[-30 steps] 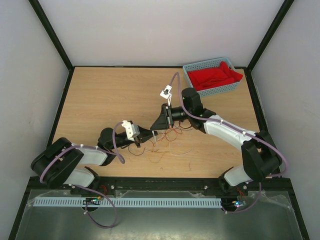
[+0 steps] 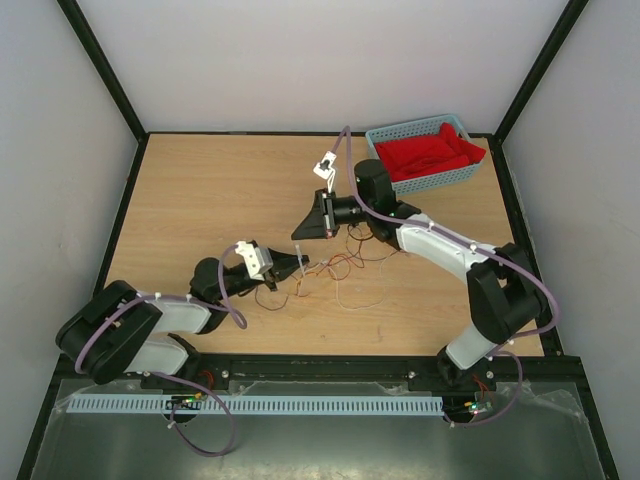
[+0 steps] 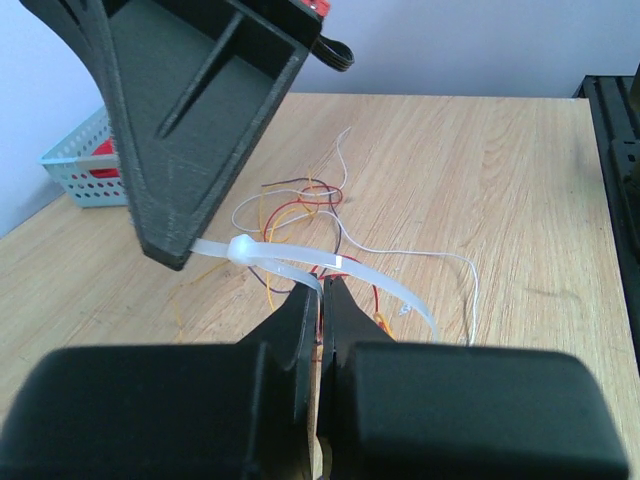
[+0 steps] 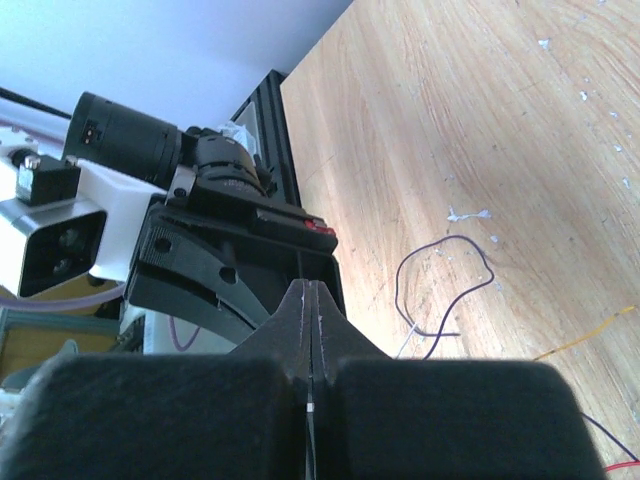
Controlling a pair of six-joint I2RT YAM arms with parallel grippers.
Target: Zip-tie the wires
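Observation:
A looped white zip tie (image 3: pixel 370 278) runs from the tips of my left gripper, which is shut on it, up to where the right gripper's finger hides or meets it in the left wrist view; I cannot tell if they touch. My right gripper (image 2: pixel 298 234) is shut, above and right of the left one, with nothing visible between its fingertips in the right wrist view. Loose red, orange, white and purple wires (image 2: pixel 340 268) lie on the table below and right of the grippers.
A blue basket (image 2: pixel 400 130) with red cloth stands at the back right. The wooden table (image 2: pixel 210 180) is clear at the back left and front right. Small white flecks lie on the tabletop.
My right gripper has moved up and toward the back in the top view, away from the left gripper's tips. The left gripper has moved slightly left.

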